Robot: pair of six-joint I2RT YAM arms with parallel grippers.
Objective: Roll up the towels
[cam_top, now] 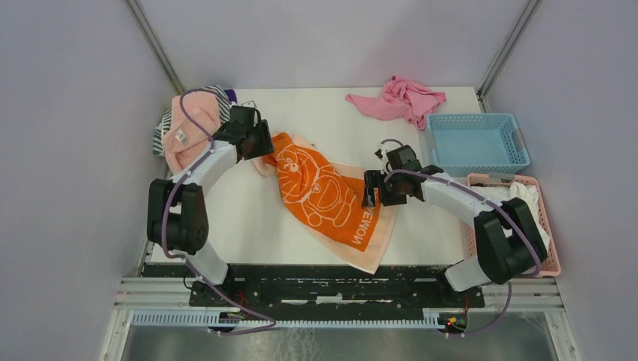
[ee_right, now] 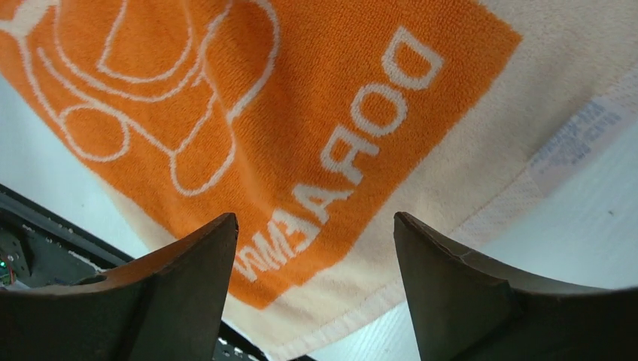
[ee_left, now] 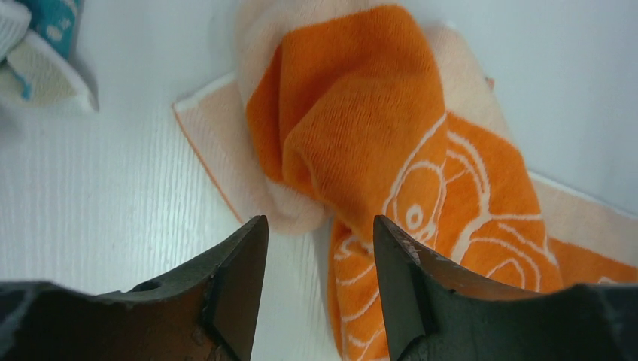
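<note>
An orange towel with white cartoon lines, lettering and pale borders lies diagonally on the table, bunched at its upper-left end and flatter toward the front edge. My left gripper is over the bunched end; in the left wrist view, the folded towel is ahead of its parted fingers, which hold nothing. My right gripper is above the lettered end; in the right wrist view its fingers stand apart over the lettering, holding nothing.
Folded pink and striped towels are piled at the left. A pink cloth lies at the back right, by an empty blue basket. A pink basket with white cloths is at the right.
</note>
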